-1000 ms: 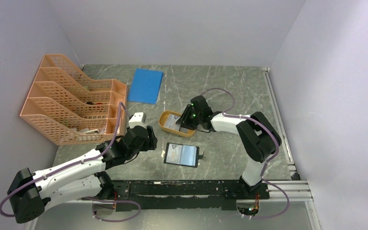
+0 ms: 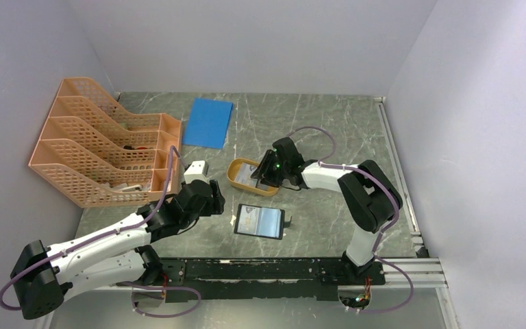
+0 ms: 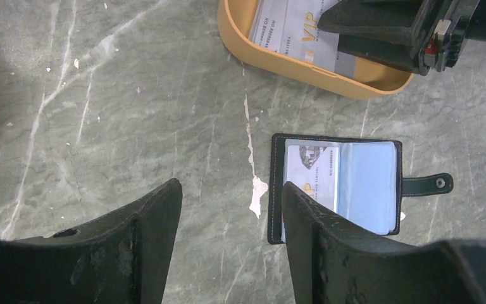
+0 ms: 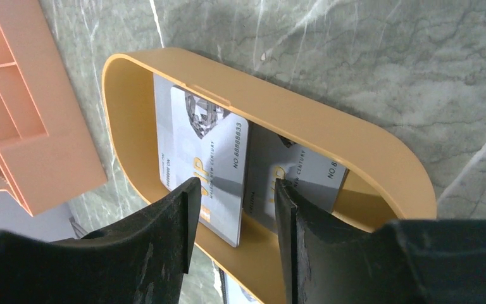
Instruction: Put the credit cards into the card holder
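Observation:
Several white VIP cards lie overlapping in a tan oval tray. My right gripper is over the tray with its fingers apart, and the upper card's edge shows in the gap between them; I cannot tell whether a finger touches it. In the left wrist view the black card holder lies unfolded on the table, its strap to the right. A VIP card shows in its left clear sleeve, while the right sleeve looks bluish and empty. My left gripper, part open and empty, hovers left of the holder.
A peach slotted organizer fills the left side of the table. Behind the tray lies a flat blue sheet. The grey marble table is clear at the back right.
Both arms stay almost where they were. The right gripper's fingers stay over the tray; tray, holder and cards show no clear movement.

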